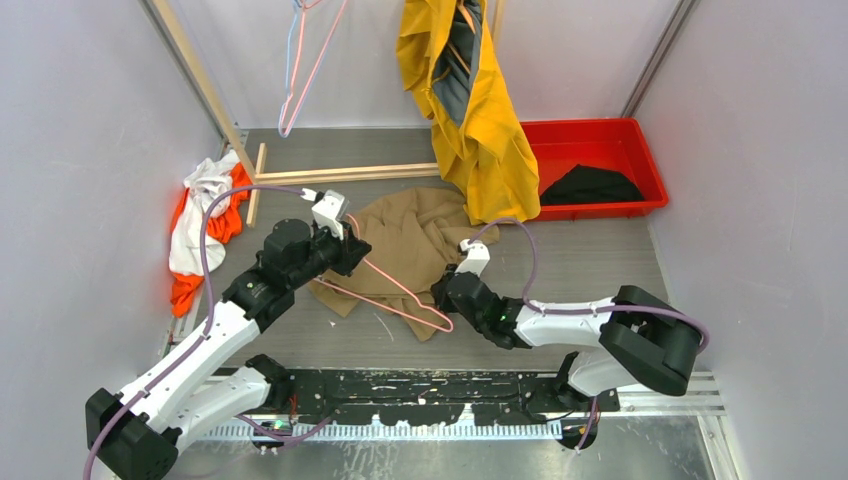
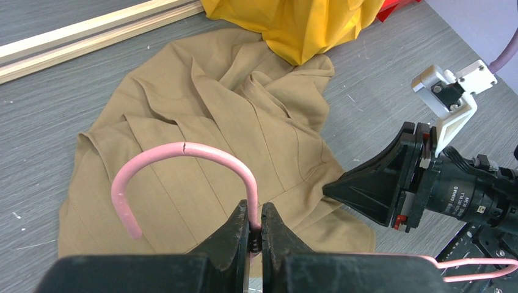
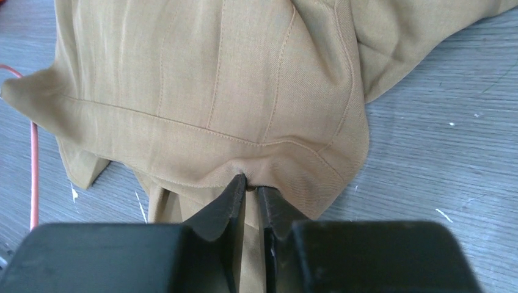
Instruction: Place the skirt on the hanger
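Observation:
A tan skirt (image 1: 405,225) lies crumpled on the grey floor. My left gripper is shut on a pink hanger (image 2: 159,152), its hook arching over the skirt in the left wrist view and its body lying across the skirt in the top view. My right gripper is low at the skirt's right part, fingertips close together in a fold at the stitched waistband; whether cloth is gripped between them is unclear.
A yellow jacket (image 1: 485,170) hangs at the back. A red bin (image 1: 630,150) with black cloth is back right. White and orange cloths (image 1: 200,220) lie left. Wooden bars (image 1: 350,172) run behind the skirt. Bare floor is right of my right gripper.

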